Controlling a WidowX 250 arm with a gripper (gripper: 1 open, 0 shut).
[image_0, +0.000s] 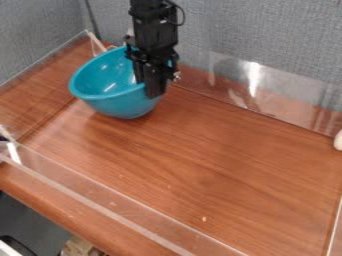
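My black gripper is at the upper middle, shut on the near right rim of a turquoise bowl. The bowl is tilted toward the left side of the wooden tray; whether it rests on the floor of the tray is hard to tell. The fingertips are partly hidden against the bowl.
Clear plastic walls edge the wooden surface, with grey padded walls behind. The middle and right of the surface are mostly clear. A small white object sits at the right edge, and light sticks show behind the bowl.
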